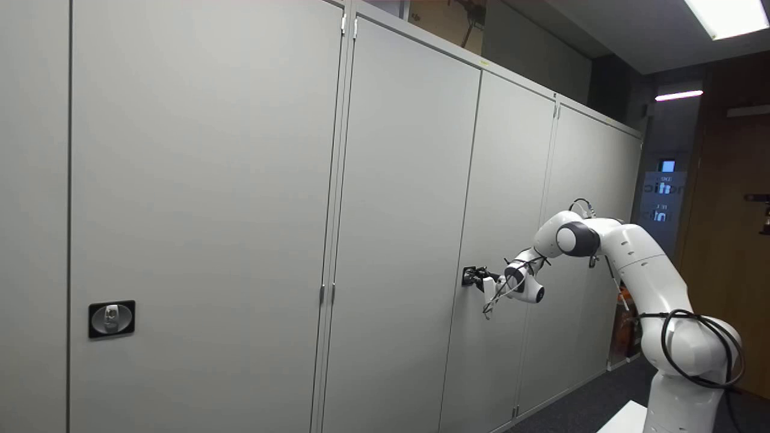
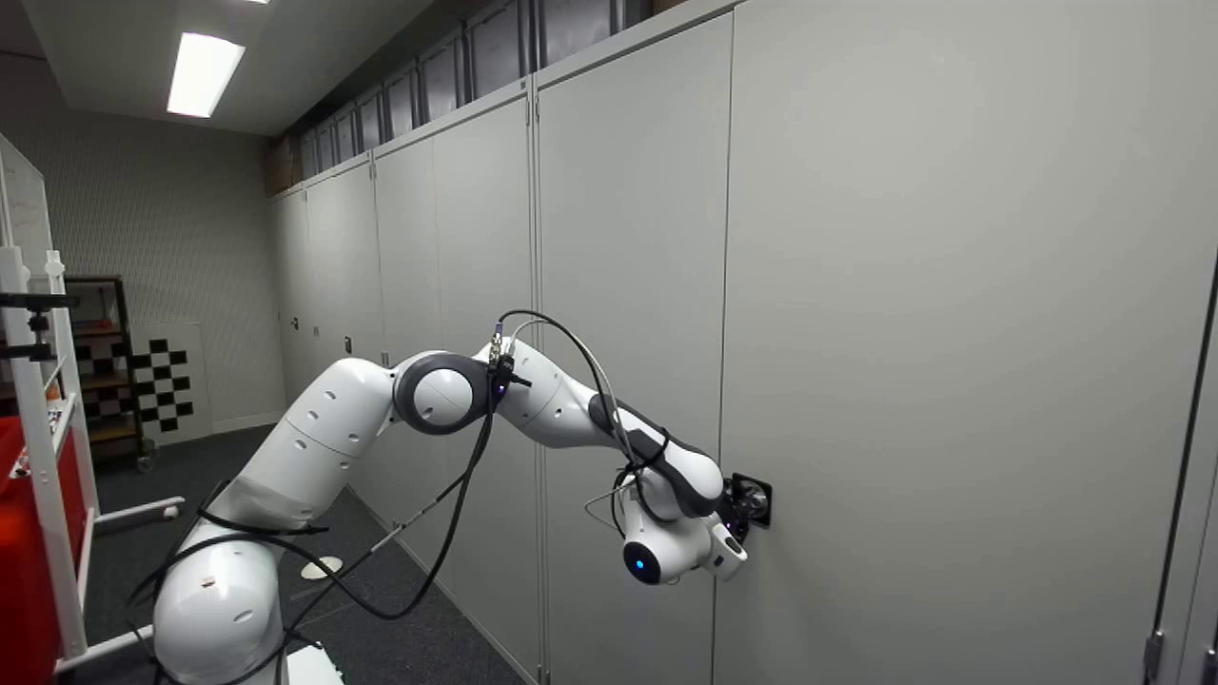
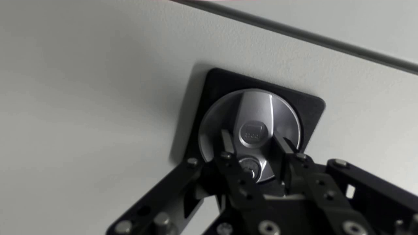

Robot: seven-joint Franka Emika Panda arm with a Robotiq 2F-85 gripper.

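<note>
In the wrist view a silver latch knob [image 3: 255, 107] sits in a round dish on a square black plate [image 3: 223, 80], fixed to a grey cabinet door [image 3: 98, 98]. My gripper is shut on the knob, one finger on each side of its raised bar. The knob's lower end, with its keyhole, is partly covered by the black finger links. In the first exterior view my gripper [image 1: 479, 277] meets the latch beside the door seam. The second exterior view has the black latch plate [image 2: 762, 502] half hidden behind my wrist. The door stands closed.
Another latch [image 1: 111, 318] is on a cabinet door farther left. The row of grey cabinets runs flat beside the arm [image 1: 649, 274]. A white frame [image 2: 46, 457] stands behind the arm, and cables [image 2: 445, 548] hang loosely from it.
</note>
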